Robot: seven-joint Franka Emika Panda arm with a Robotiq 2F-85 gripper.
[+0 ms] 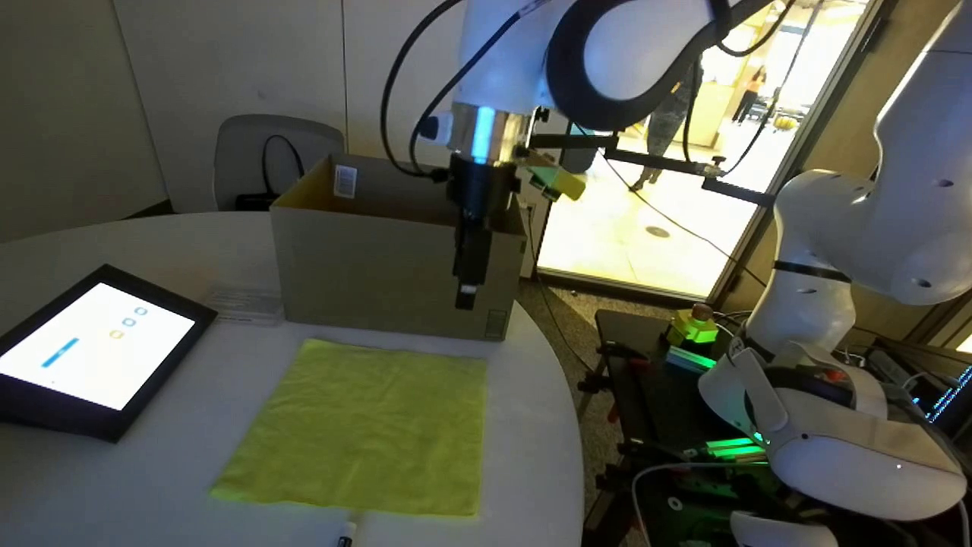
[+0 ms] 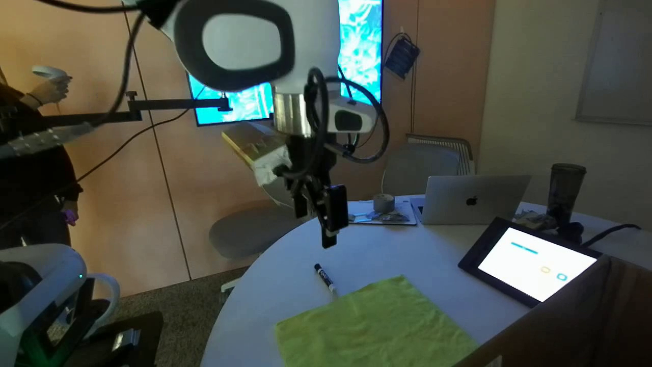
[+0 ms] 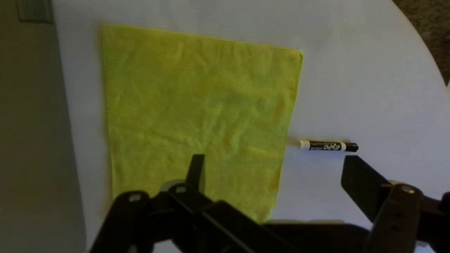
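A yellow-green cloth (image 1: 364, 428) lies flat and spread out on the white table, its surface lightly creased. Beside one of its edges rests a black-and-white Expo marker (image 3: 328, 146), apart from my fingers. My gripper is open, with a wide gap and nothing held between the fingers. In exterior view 1 the gripper (image 1: 468, 290) hangs above the table, in front of the cardboard box (image 1: 392, 273). Exterior view 2 shows the gripper (image 2: 316, 220) well above the tabletop, with the marker (image 2: 324, 278) lower down.
A lit tablet (image 1: 100, 346) stands on the table on the far side of the cloth. Farther off in exterior view 2 are a laptop (image 2: 473, 199), a roll of tape (image 2: 383, 203) and a dark tumbler (image 2: 563, 192). Bare table surrounds the marker.
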